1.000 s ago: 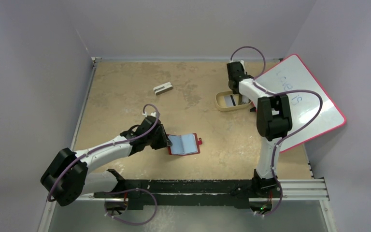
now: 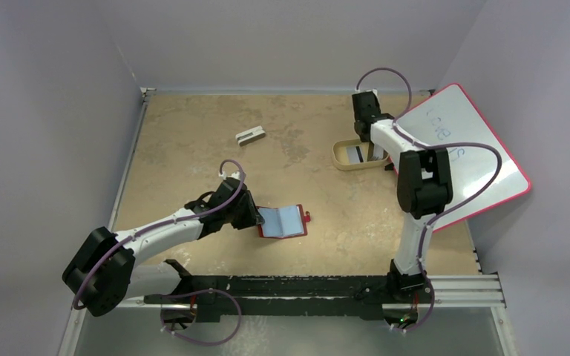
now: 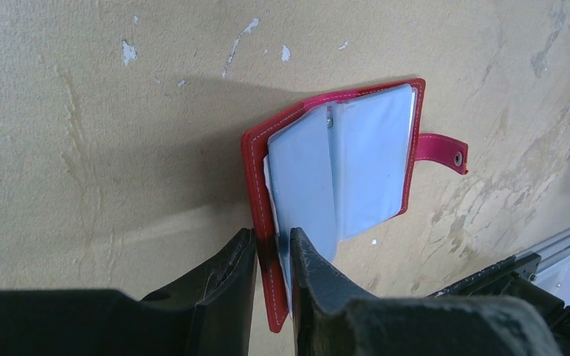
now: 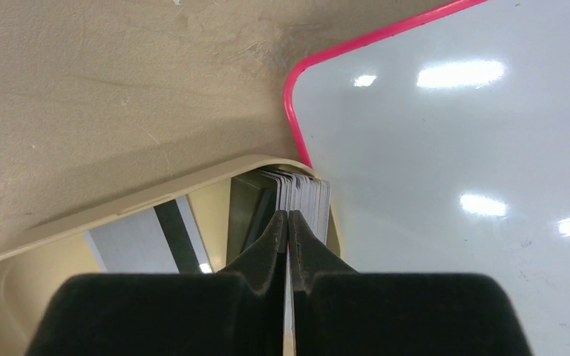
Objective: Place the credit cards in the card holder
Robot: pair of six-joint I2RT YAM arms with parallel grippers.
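The card holder [image 2: 291, 221], dark red with pale blue-white sleeves, lies opened flat on the table. In the left wrist view its left cover edge [image 3: 258, 185] runs between the parted fingers of my left gripper. On the right side, a beige tray [image 4: 137, 199] holds a stack of cards [image 4: 308, 194] on edge at one end. My right gripper is shut, its tips over that stack, with no card visible between them. A grey card with a black stripe [image 4: 137, 241] lies flat in the tray.
The whiteboard [image 2: 464, 148] with a pink-red rim adjoins the tray's right end. A small white-and-grey block [image 2: 250, 136] sits farther back. Bare table [image 2: 315, 185] separates holder and tray.
My right gripper has shifted slightly to the right, and the tray sits a touch farther right than a second ago. The left arm and holder look unchanged.
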